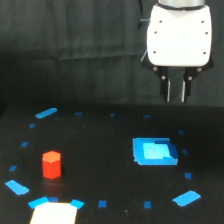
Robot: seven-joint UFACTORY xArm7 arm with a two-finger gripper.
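Observation:
High in the right part of the camera view hangs my gripper, under a white arm housing. Its two thin fingers point down with a gap between them, and nothing shows in that gap. A red block with a hexagonal outline sits on the dark table at the left, far from the gripper. Below the gripper and slightly left of it lies a blue-edged square with a pale light-blue middle; whether it is a shallow tray or a flat marking is hard to tell.
A pale cream object is cut off by the bottom edge at the left. Blue tape strips and small blue squares mark the dark table. The table's middle is clear. Behind it hangs a dark curtain.

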